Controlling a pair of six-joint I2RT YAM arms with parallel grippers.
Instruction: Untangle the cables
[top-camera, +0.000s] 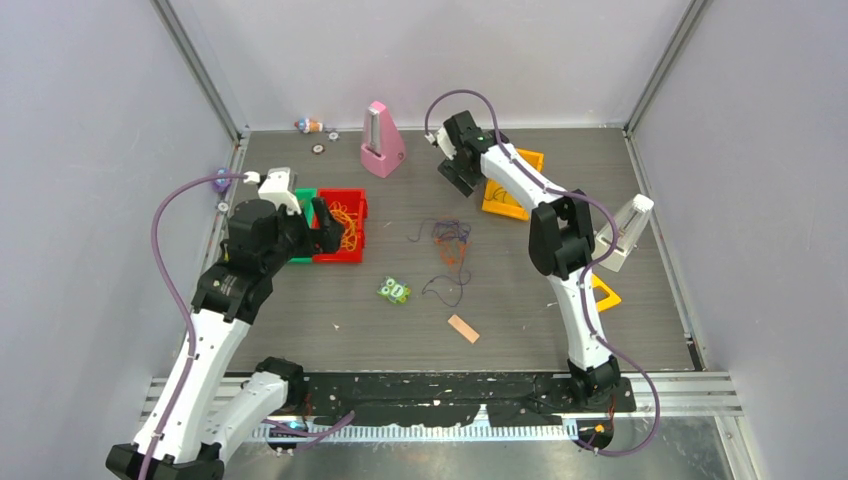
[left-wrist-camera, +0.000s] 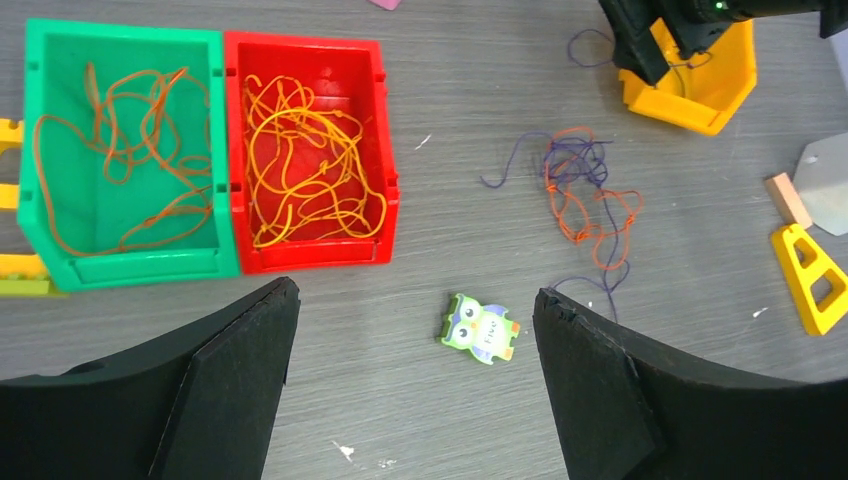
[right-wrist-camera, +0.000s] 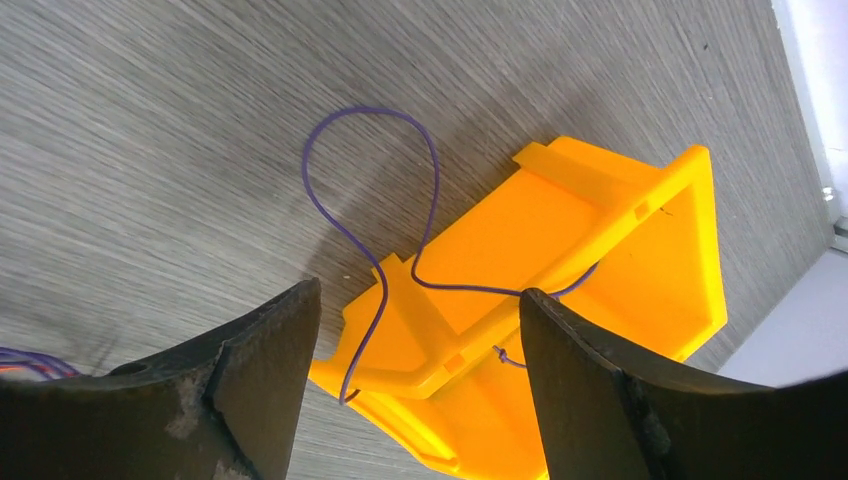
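A tangle of purple cable (left-wrist-camera: 577, 160) and orange cable (left-wrist-camera: 568, 215) lies on the middle of the table. To its upper right stands the yellow bin (right-wrist-camera: 560, 250), where another purple cable (right-wrist-camera: 433, 190) loops out over the rim onto the table. Over that loop and the bin's near side hangs my right gripper, open, nothing held. My left gripper (top-camera: 327, 228) is open above the red bin (left-wrist-camera: 385, 205) in the top view. That bin holds a yellow-orange cable (left-wrist-camera: 340, 165). Beside it, the green bin (left-wrist-camera: 130, 38) contains an orange cable (left-wrist-camera: 155, 120).
An owl toy (left-wrist-camera: 480, 328) lies between the red bin and the tangle. A pink metronome-like object (top-camera: 382, 142) stands at the back, and a wooden block (top-camera: 464, 328) lies near the front. The front middle of the table is mostly clear.
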